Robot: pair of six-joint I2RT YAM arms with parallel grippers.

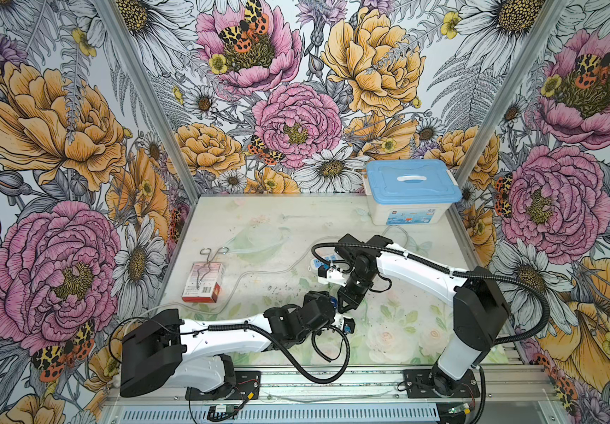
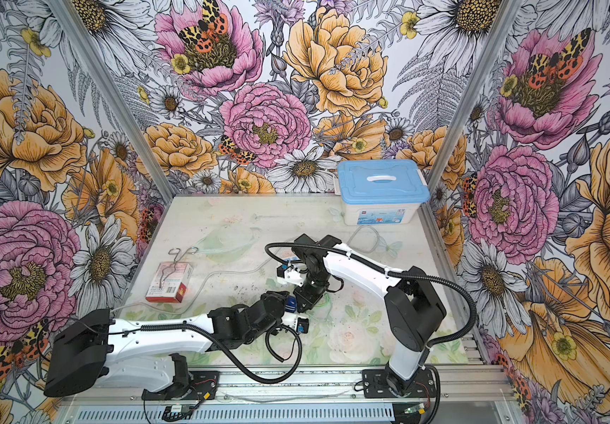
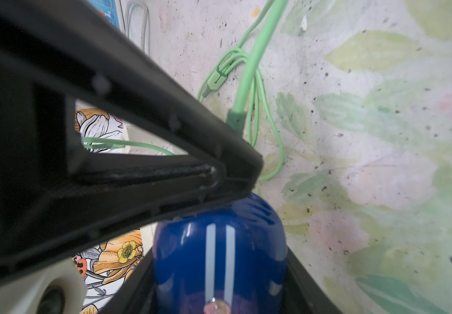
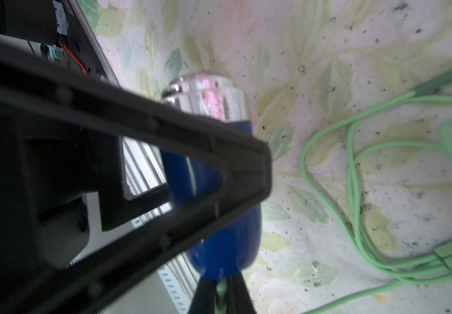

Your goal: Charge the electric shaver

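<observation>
A blue electric shaver with a chrome head is held in my left gripper, which is part open around it; its rounded blue body [image 3: 219,261] fills the lower left wrist view. A green cable [image 3: 260,49] runs to my right gripper at the shaver's end, its plug sleeve partly behind the near black finger. Whether the plug sits in the shaver is hidden, and the left fingers stand part open. Both grippers meet over the middle of the table [image 1: 404,332]. More green cable [image 4: 357,172] lies looped below.
A blue-lidded bin [image 1: 411,190] stands at the back right. A red and white box [image 1: 202,282] with a wire item on it lies at the left, beside thin cables. The back middle of the table is fairly clear.
</observation>
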